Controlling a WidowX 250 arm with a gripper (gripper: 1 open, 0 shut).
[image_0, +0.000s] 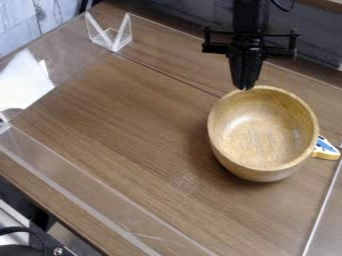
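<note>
A wooden bowl (261, 140) sits on the right part of the wooden table; it looks empty. My black gripper (245, 82) hangs just above and behind the bowl's back rim, its fingers shut with nothing visible between them. A small white and blue object (323, 149) pokes out from beside the bowl's right side.
A clear angular plastic piece (110, 34) stands at the back left. A white, bright patch lies at the table's left edge. Cables and dark items are at the bottom left. The middle and front of the table are clear.
</note>
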